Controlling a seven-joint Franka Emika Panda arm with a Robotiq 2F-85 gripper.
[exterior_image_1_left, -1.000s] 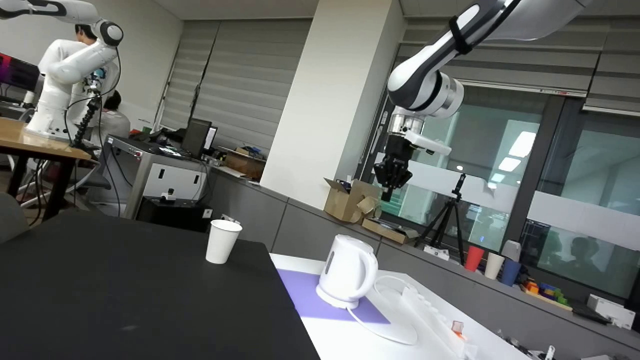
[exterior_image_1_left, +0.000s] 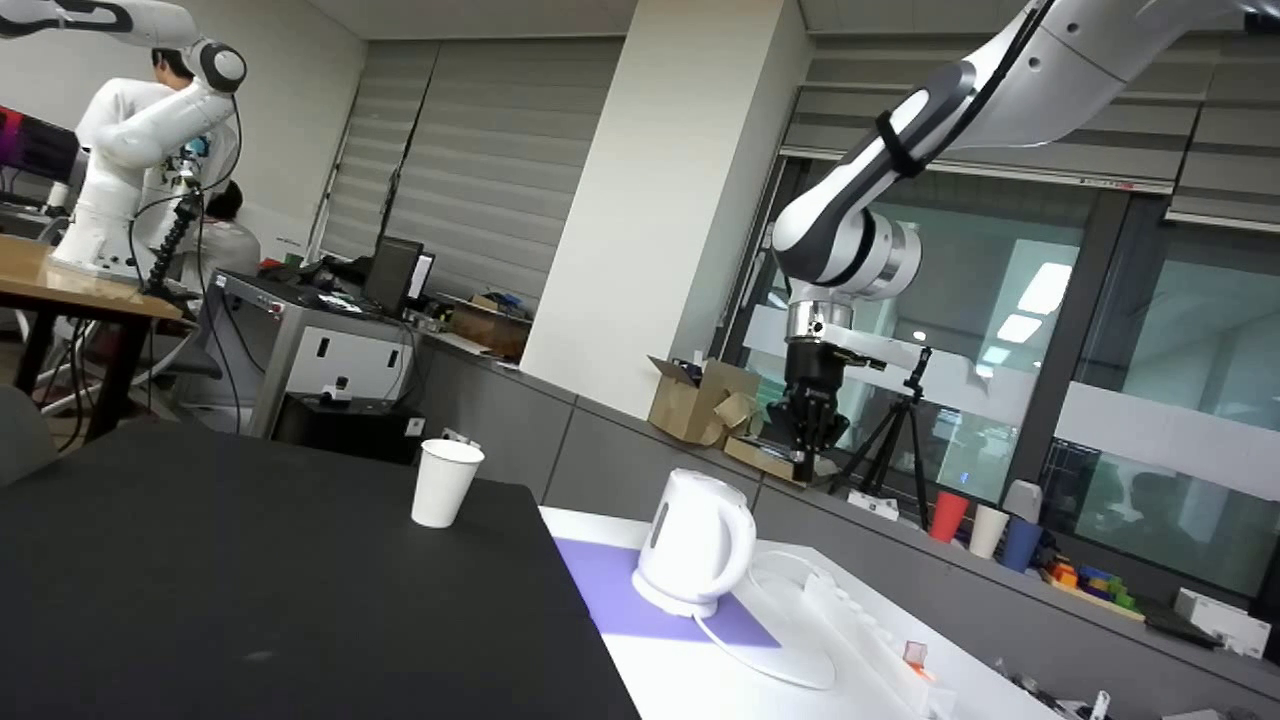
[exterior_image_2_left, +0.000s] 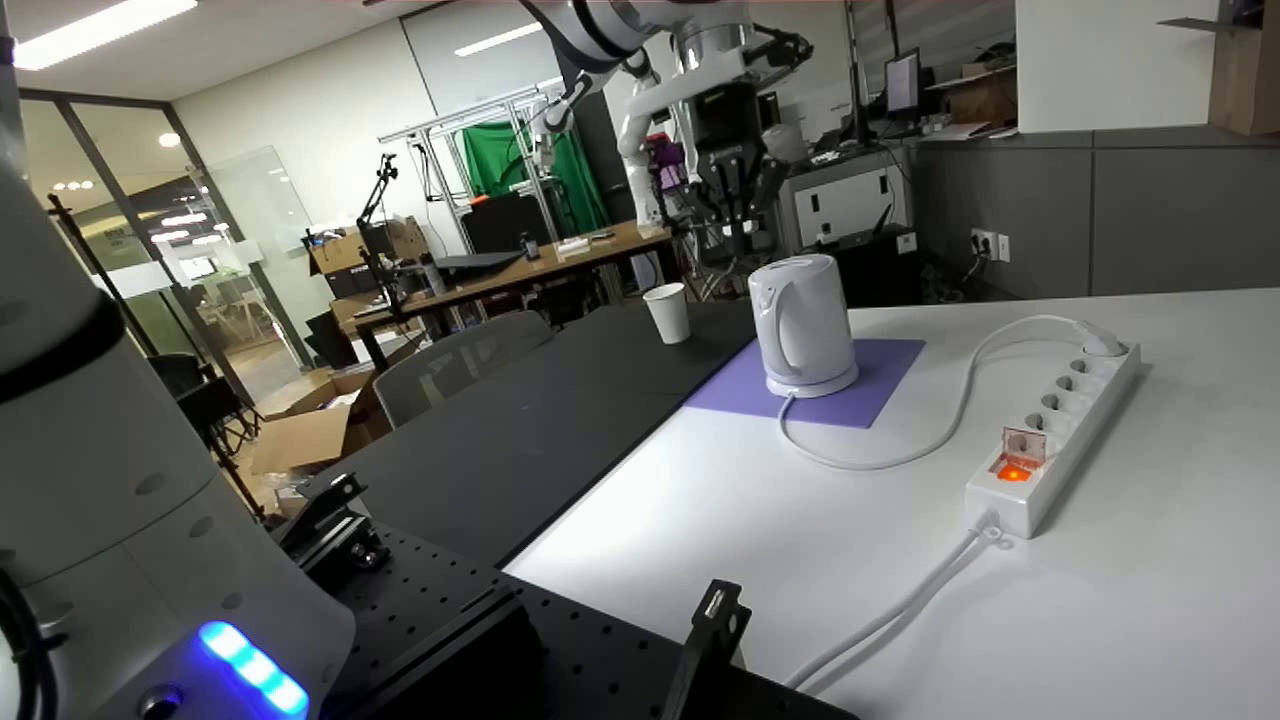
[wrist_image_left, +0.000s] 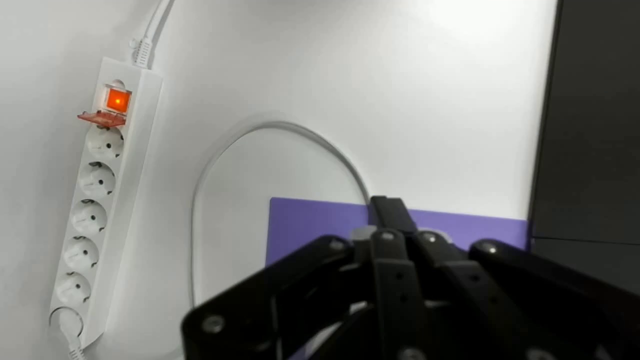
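Observation:
My gripper (exterior_image_1_left: 804, 472) hangs in the air, pointing down, with its fingers together and nothing seen between them. A white electric kettle (exterior_image_2_left: 806, 322) stands upright on a purple mat (exterior_image_2_left: 882, 372). In the wrist view the black fingertips (wrist_image_left: 393, 213) cover most of the kettle, and the purple mat (wrist_image_left: 312, 219) shows around them. The kettle's cord runs to a white power strip (exterior_image_2_left: 1065, 432), whose switch (exterior_image_2_left: 1014, 473) glows orange under a raised clear cover. A white paper cup (exterior_image_1_left: 445, 482) is upright on the black table surface.
White tabletop (wrist_image_left: 432, 120) between kettle and power strip is clear apart from the looping cord (exterior_image_2_left: 948, 432). Along the window ledge stand cardboard boxes, a tripod (exterior_image_1_left: 894, 432) and coloured cups (exterior_image_1_left: 987, 530). The black table (exterior_image_1_left: 264, 576) is bare around the paper cup.
My arm has come lower and slightly to the right in exterior view 1. The kettle, cup and power strip have stayed where they were.

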